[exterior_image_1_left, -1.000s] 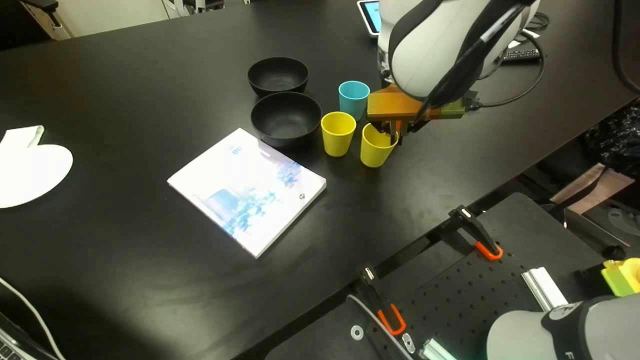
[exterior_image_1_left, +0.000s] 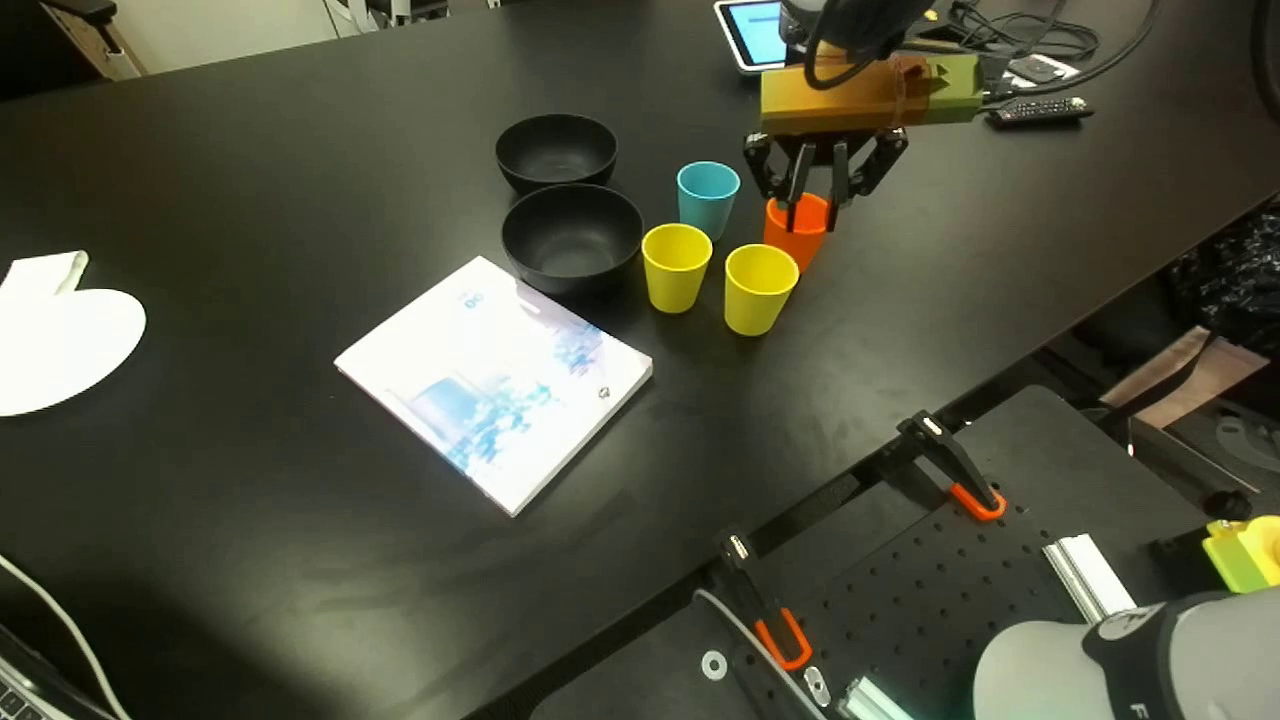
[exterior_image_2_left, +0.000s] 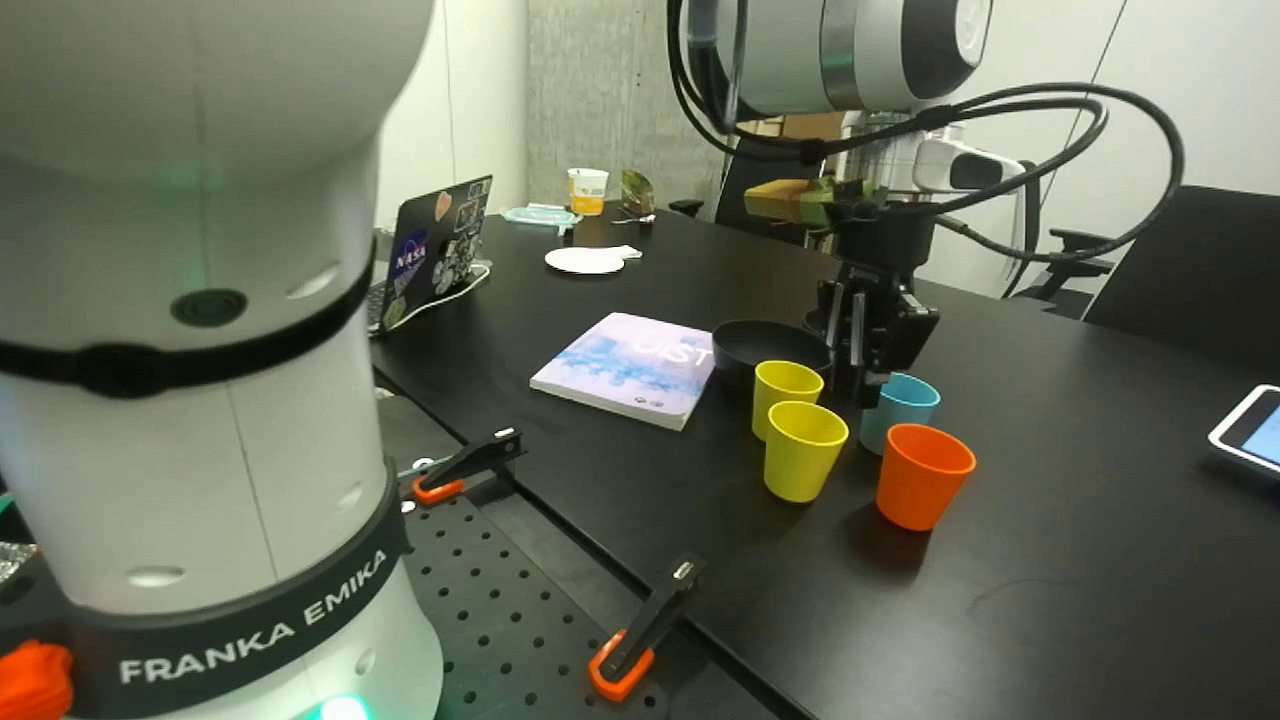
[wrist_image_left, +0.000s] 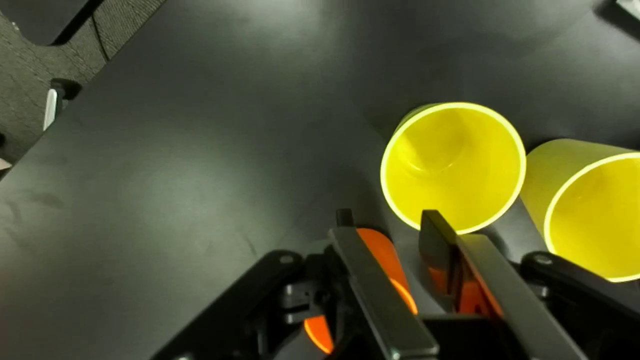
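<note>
My gripper (exterior_image_1_left: 811, 226) hangs above the cups with its two fingers apart and nothing held between them. The orange cup (exterior_image_2_left: 921, 478) stands upright on the table, and in the wrist view much of it is hidden behind the fingers. Beside it stands a yellow cup (exterior_image_1_left: 758, 294), also upright, its open mouth just beyond the fingertips in the wrist view. A second yellow cup (exterior_image_1_left: 675, 270) is close to the first. The blue cup (exterior_image_1_left: 708, 196) stands behind them and is partly covered by a finger in exterior view 2.
Two black bowls (exterior_image_1_left: 572, 240) sit left of the cups. A white-covered book (exterior_image_1_left: 494, 382) lies in front of them. A tablet (exterior_image_1_left: 755, 32) and a remote (exterior_image_1_left: 1041, 112) lie at the back. The table's right side is mostly clear.
My gripper has risen away from the orange and nearer yellow cups, uncovering both. The fingers now show apart. The yellow cup has shifted very slightly; the other cups look unmoved.
</note>
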